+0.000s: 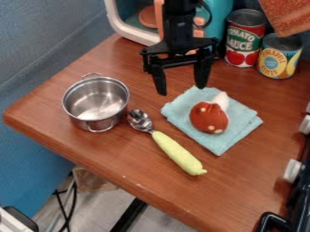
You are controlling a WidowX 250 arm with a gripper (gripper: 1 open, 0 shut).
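Note:
The black gripper (180,80) hangs over the back middle of the wooden table, its two fingers spread apart with nothing between them. Below and right of it a light blue cloth (237,133) holds a red toy mushroom (208,119) with a pale stem. A steel pot (96,99) stands at the left, with a metal spoon (141,121) beside it, its yellow corn-like handle (182,155) lying diagonally toward the front middle.
A tomato sauce can (245,41) and a second can (278,59) stand at the back right. A teal-and-white container sits behind the gripper. Black equipment lines the right edge. The front left tabletop (133,172) is clear.

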